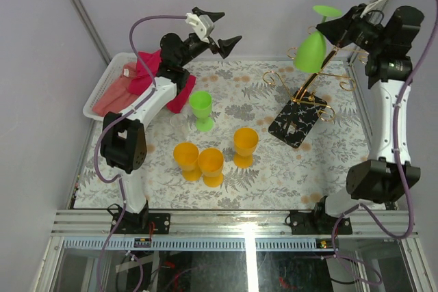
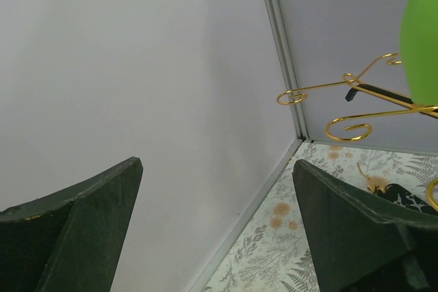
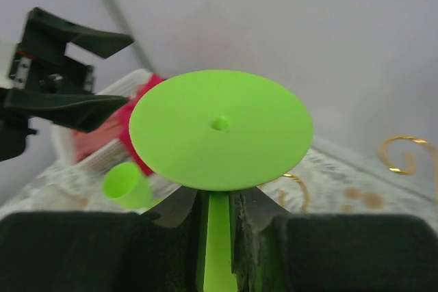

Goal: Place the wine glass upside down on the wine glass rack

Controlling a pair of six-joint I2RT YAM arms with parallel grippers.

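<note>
My right gripper (image 1: pixel 327 27) is shut on the stem of a green wine glass (image 1: pixel 309 56), held bowl down, foot up, above the gold rack (image 1: pixel 315 100). Its round foot (image 3: pixel 219 128) fills the middle of the right wrist view; part of the bowl (image 2: pixel 421 39) shows at the left wrist view's right edge, behind gold hooks (image 2: pixel 349 130). Whether it touches the rack is unclear. My left gripper (image 1: pixel 226 32) stands open and empty over the back middle.
Another green glass (image 1: pixel 201 107), a faint clear glass (image 1: pixel 179 124) and several orange glasses (image 1: pixel 245 143) stand on the table. A white basket (image 1: pixel 96 100) with red and pink cloths is at the back left. Walls border the table.
</note>
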